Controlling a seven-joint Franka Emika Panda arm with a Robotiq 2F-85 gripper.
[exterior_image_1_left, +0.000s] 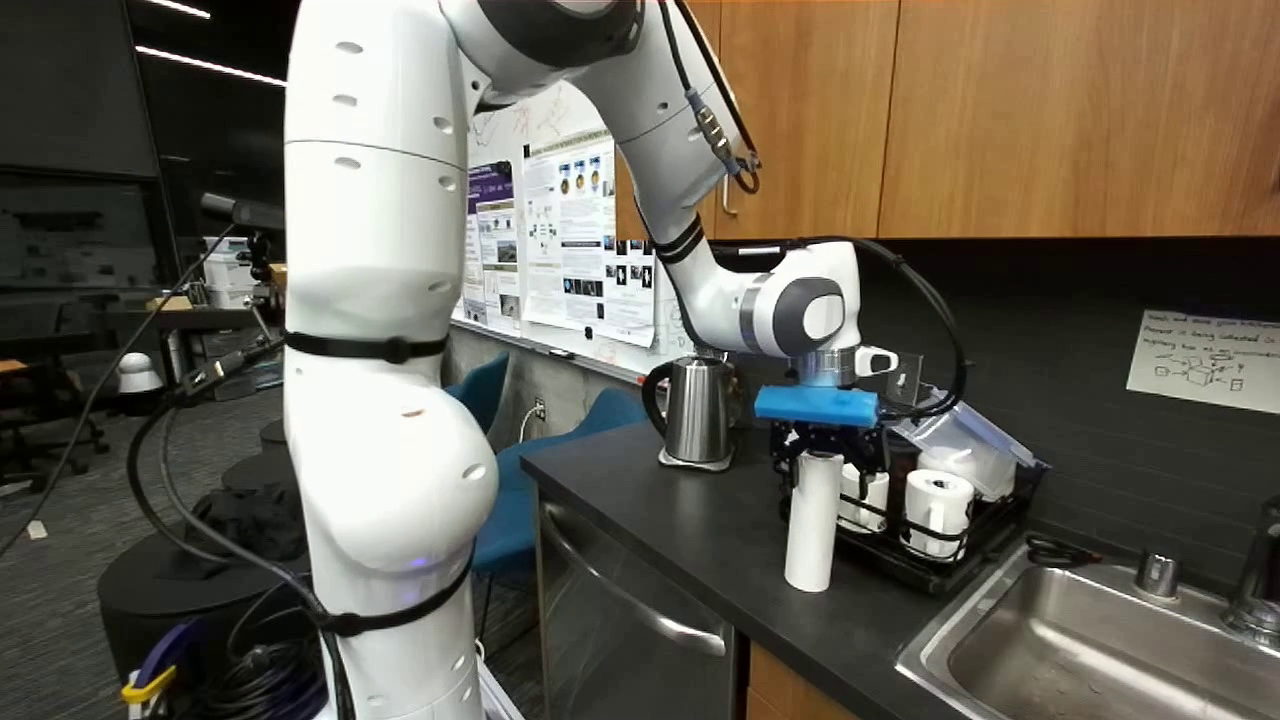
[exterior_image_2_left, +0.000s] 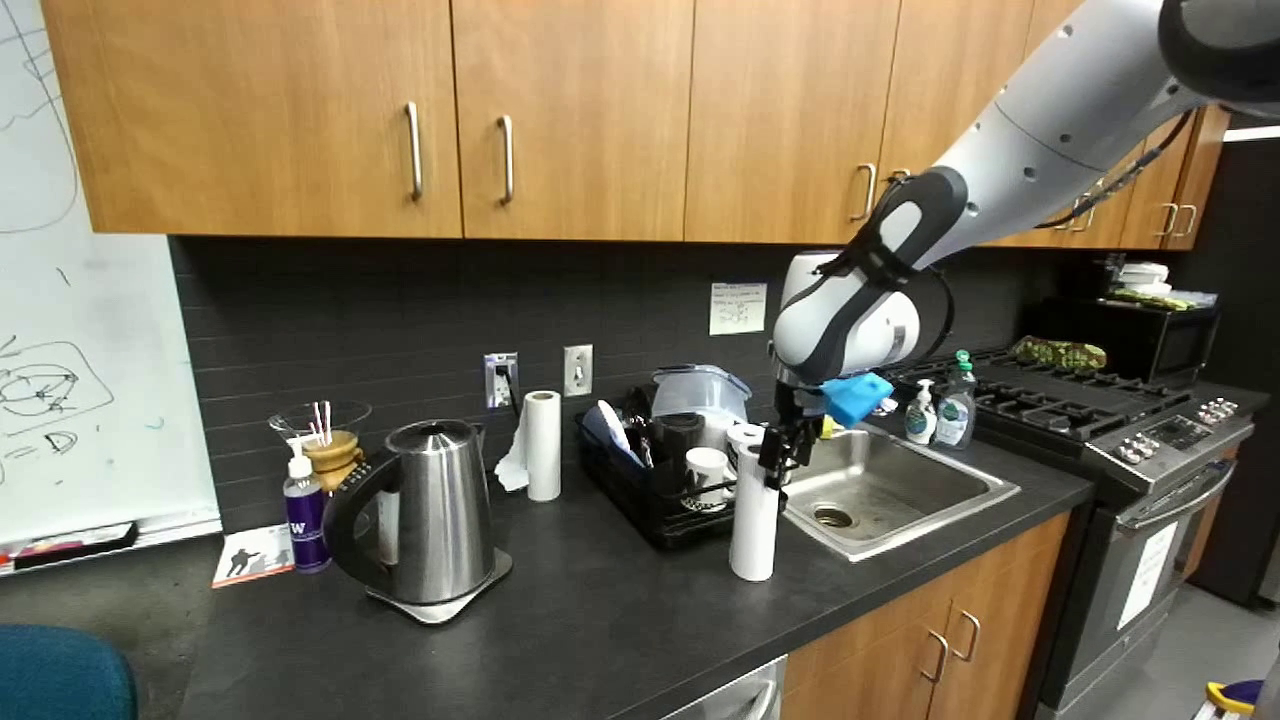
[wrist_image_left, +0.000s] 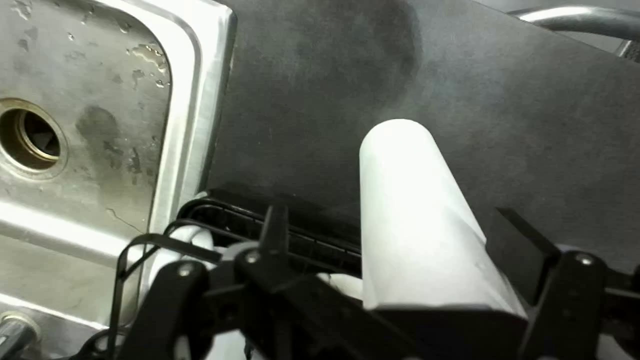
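Observation:
A white paper towel roll stands on the dark counter, near the front of the dish rack. My gripper is lowered over its upper end with the fingers open. In the wrist view the roll lies between the spread fingers; a wide dark gap shows on the left side, and almost none on the right. From the second exterior view the roll rests on the counter, leaning very slightly, with the dark fingers beside its top. The roll's top end is hidden by the gripper.
The black dish rack with mugs and a clear container sits right behind the roll. The sink is to the right. A steel kettle and a second paper roll stand to the left. Bare counter lies in front.

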